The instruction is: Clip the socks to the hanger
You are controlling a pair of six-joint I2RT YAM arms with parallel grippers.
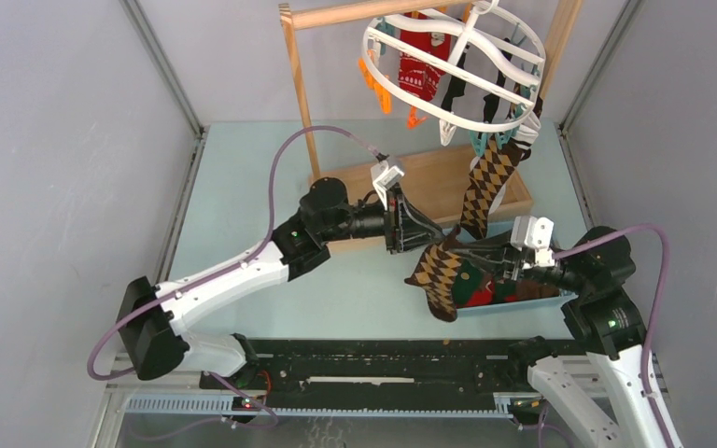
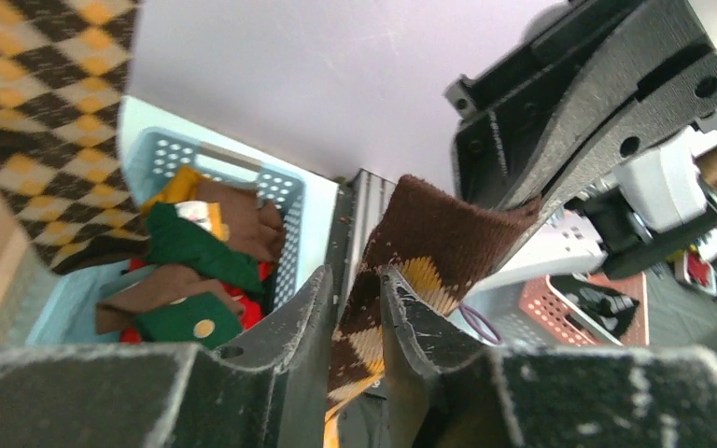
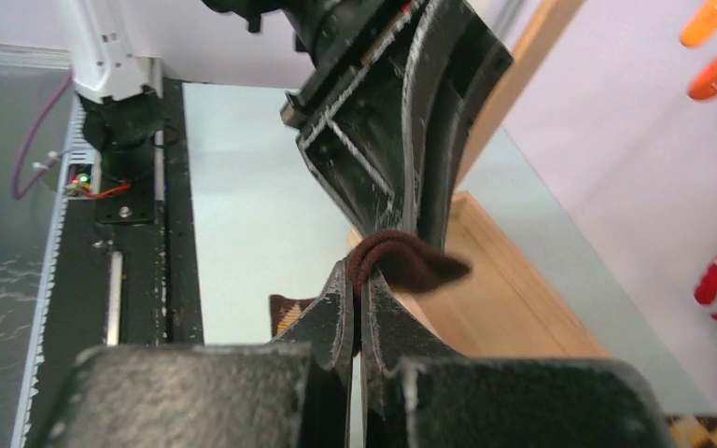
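A brown and tan argyle sock (image 1: 437, 273) dangles from my right gripper (image 1: 456, 250), which is shut on its dark brown cuff (image 3: 390, 247). My left gripper (image 1: 440, 234) is beside that cuff. In the left wrist view its two fingertips stand apart; the sock (image 2: 422, 247) shows past them, and I see no cloth pinched there. Higher up, the white round hanger (image 1: 470, 122) carries several clips and socks. A matching argyle sock (image 1: 487, 182) hangs at its right side, large and close in the left wrist view.
A blue basket (image 2: 285, 191) with green, red and brown socks sits below at the right. The wooden stand (image 1: 297, 79) bears the hanger. Orange clips (image 1: 382, 98) and teal clips (image 1: 479, 142) hang from its rim. The table's left half is clear.
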